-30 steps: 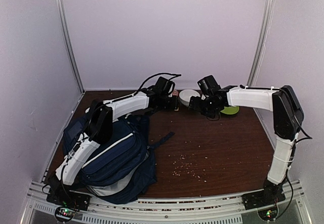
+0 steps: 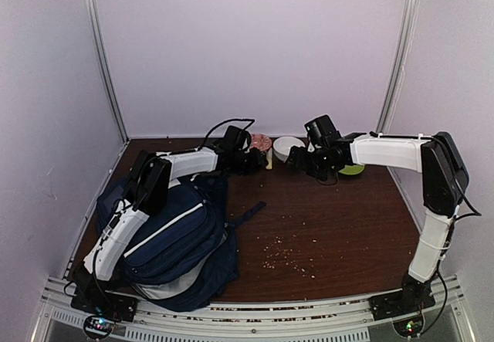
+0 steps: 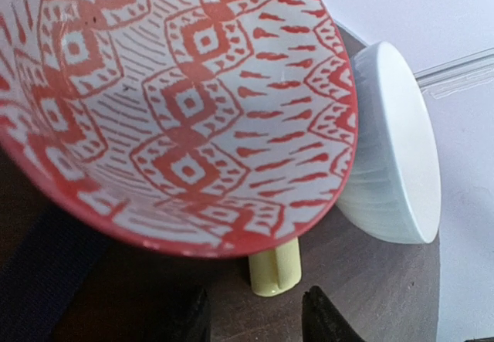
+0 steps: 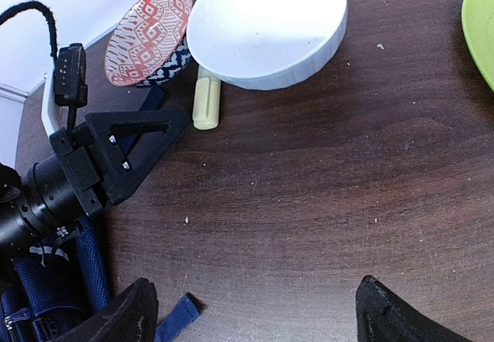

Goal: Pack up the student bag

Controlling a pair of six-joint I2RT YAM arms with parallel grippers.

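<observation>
The dark blue bag lies on the left of the table, partly under my left arm. A pale yellow, bar-shaped item rests on the table, its far end hidden by the red-and-white patterned bowl in the left wrist view. My left gripper is open just short of the item, with nothing between its fingers. At the back centre, my right gripper faces it. Fingers of the right gripper stand wide apart over bare wood in the right wrist view.
A white bowl stands beside the patterned bowl at the back. A green dish lies farther right. Small pale crumbs are scattered at front centre; most of the table's right half is clear.
My left gripper has moved left, uncovering more of the patterned bowl and the yellow item. The right arm shifted slightly right. The bag has not moved.
</observation>
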